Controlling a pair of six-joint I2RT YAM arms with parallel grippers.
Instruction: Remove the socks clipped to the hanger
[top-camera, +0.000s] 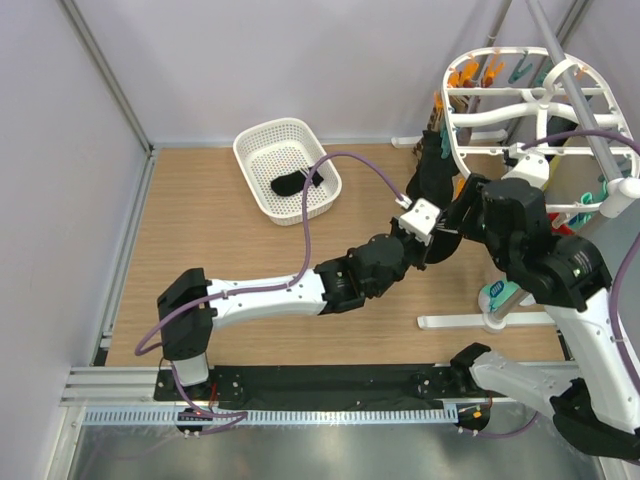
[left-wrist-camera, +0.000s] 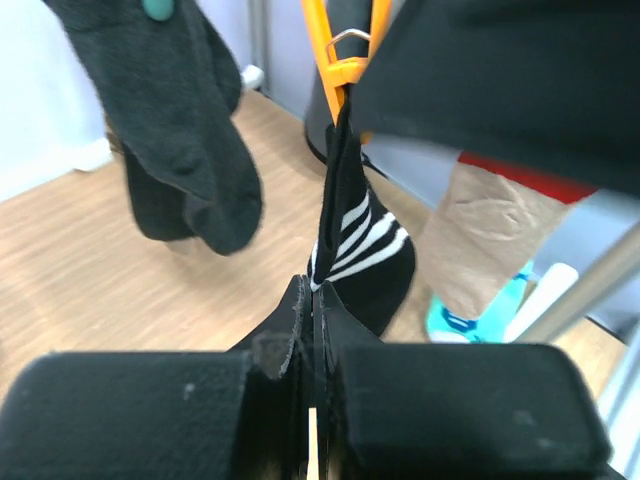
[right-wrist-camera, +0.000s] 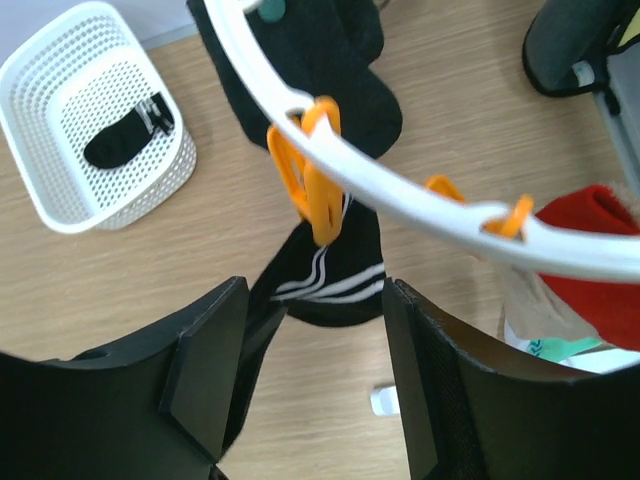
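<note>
A black sock with white stripes (left-wrist-camera: 365, 245) hangs from an orange clip (left-wrist-camera: 345, 70) on the white hanger (top-camera: 500, 92). My left gripper is shut on the sock's near edge, where the cloth draws to its fingertips. In the right wrist view, the same striped sock (right-wrist-camera: 335, 280) hangs below its orange clip (right-wrist-camera: 315, 180). My right gripper stands open above, its two fingers apart, with the clip beyond their tips. From the top, the right arm covers most of this sock.
Another dark sock (right-wrist-camera: 320, 70) hangs at the far side. A red and beige sock (right-wrist-camera: 590, 260) hangs to the right. The white basket (top-camera: 250, 150) holds one black sock (top-camera: 290, 183). Hanger bars crowd the right arm; the floor on the left is clear.
</note>
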